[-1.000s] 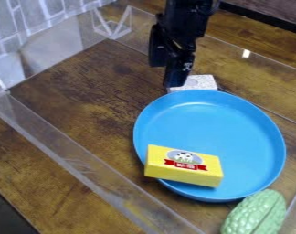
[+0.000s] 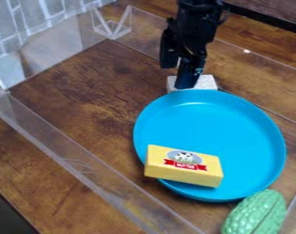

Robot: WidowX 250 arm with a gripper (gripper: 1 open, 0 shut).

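My black gripper [image 2: 183, 62] hangs at the top centre, open, over a small white speckled block [image 2: 202, 82] behind the blue plate. The blue plate [image 2: 236, 137] fills the right middle of the wooden surface, with a yellow butter box [image 2: 184, 165] lying on its front left part.
A green ridged vegetable [image 2: 253, 214] lies at the lower right, beside the plate. Clear plastic walls edge the wooden surface. The left part of the surface [image 2: 78, 101] is bare. A white curtain shows at the upper left.
My gripper has shifted slightly over the last second, staying near the white block. The objects on the surface look unmoved.
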